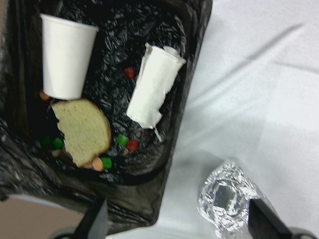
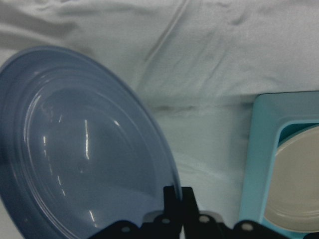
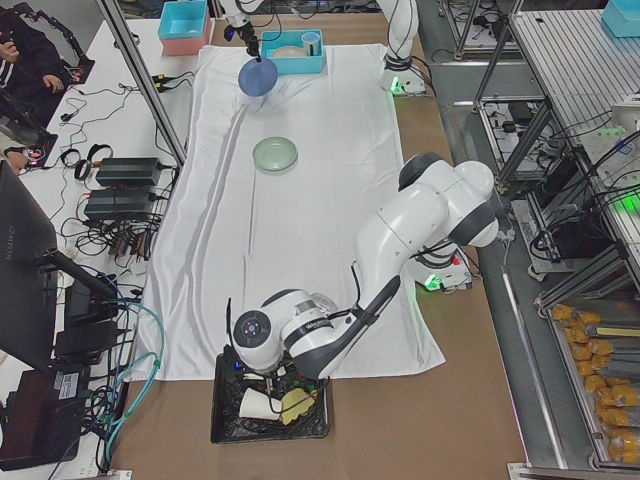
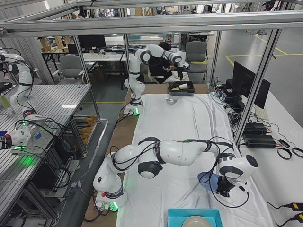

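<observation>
A blue plate [image 2: 79, 139] hangs from my right gripper, which is shut on its rim beside the teal bin [image 2: 259, 149] holding a cream dish [image 2: 294, 179]. My left gripper stands open above the black lined bin [image 1: 174, 114]. In that bin lie a white cup [image 1: 67, 57], a crumpled white roll [image 1: 154, 87], a bitten bread slice [image 1: 79, 129] and small coloured pieces. Crumpled foil or plastic [image 1: 224, 194] lies on the cloth beside it.
A green plate [image 3: 275, 153] lies mid-table. The white cloth [image 3: 310, 220] is otherwise mostly clear. A monitor, boxes and cables stand along the left side table; metal frame posts border the workspace.
</observation>
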